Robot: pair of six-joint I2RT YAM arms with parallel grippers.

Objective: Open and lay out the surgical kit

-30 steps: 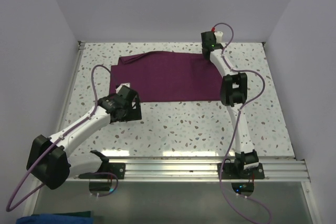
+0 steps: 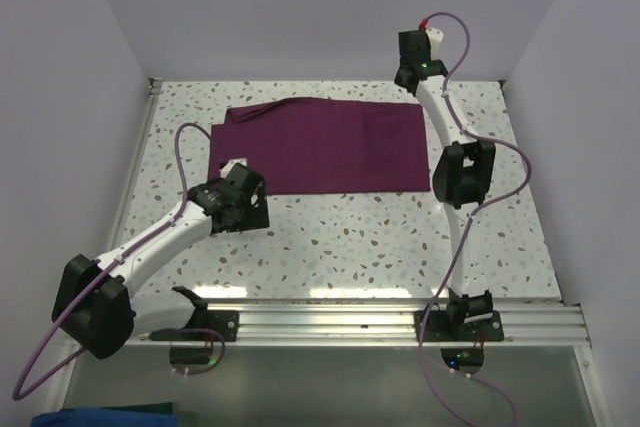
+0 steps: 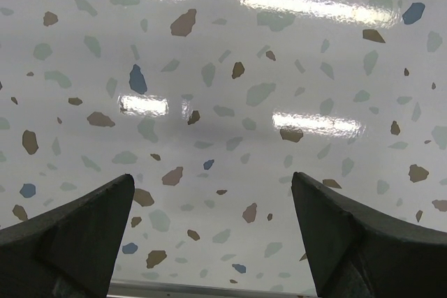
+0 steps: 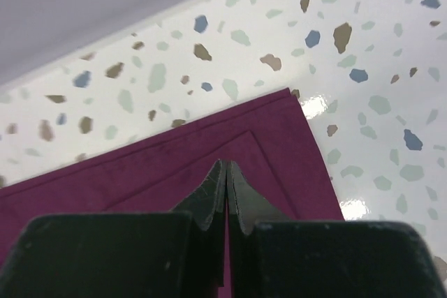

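A purple wrap (image 2: pixel 320 147) lies folded flat across the back half of the table. In the right wrist view, its top flap corner (image 4: pixel 249 137) lies flat, beyond the fingertips and outside them. My right gripper is shut with its tips together and nothing held, raised over the wrap's back right corner. My left gripper stands open above bare table, just in front of the wrap's front left part; nothing is between its fingers. Whatever lies inside the wrap is hidden.
The speckled table (image 2: pixel 350 247) is bare in front of the wrap and to its right. A grey wall (image 2: pixel 300 17) rises behind the back edge. A metal rail (image 2: pixel 330 314) runs along the front. Something blue (image 2: pixel 105 417) lies at the bottom left.
The fingers of my right gripper closed at the wrap's back right corner without catching the top flap. The right gripper has lifted and shifted back and right away from the wrap. The flap corner stayed flat on the wrap. The left arm has barely moved.
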